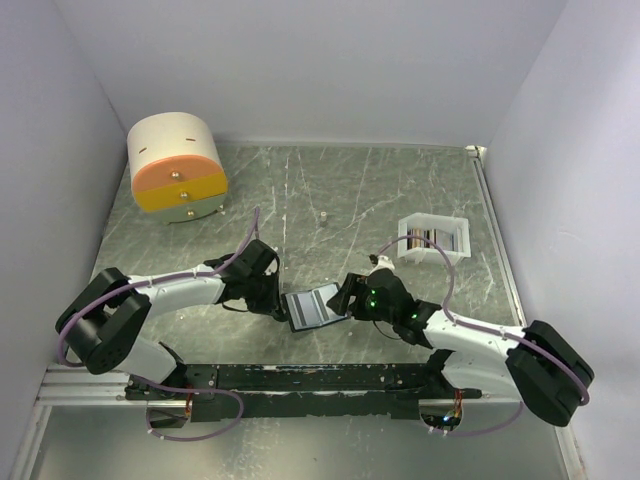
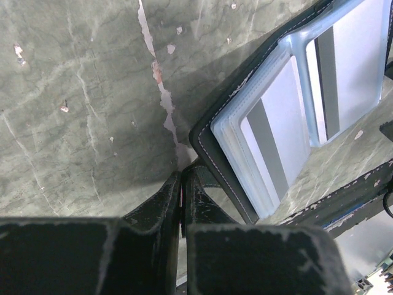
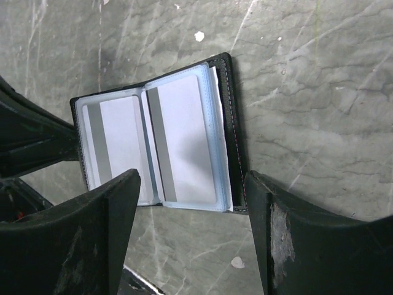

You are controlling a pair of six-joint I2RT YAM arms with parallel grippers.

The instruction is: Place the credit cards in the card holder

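Observation:
An open black card holder (image 1: 311,308) with clear sleeves and white cards lies flat on the marble table. In the left wrist view my left gripper is shut at the holder's edge; a dark strap-like piece (image 2: 206,178) is at its fingertips, apparently part of the holder. In the right wrist view my right gripper stands open over the holder's edge (image 3: 233,123), its fingers either side of a sleeve with a card (image 3: 181,135). The left gripper's dark fingers also show at the holder's far edge there.
A white tray (image 1: 460,237) holding cards stands at the back right. A rounded drawer box (image 1: 176,165) sits at the back left. The middle back of the table is clear apart from a small pale object (image 1: 323,219).

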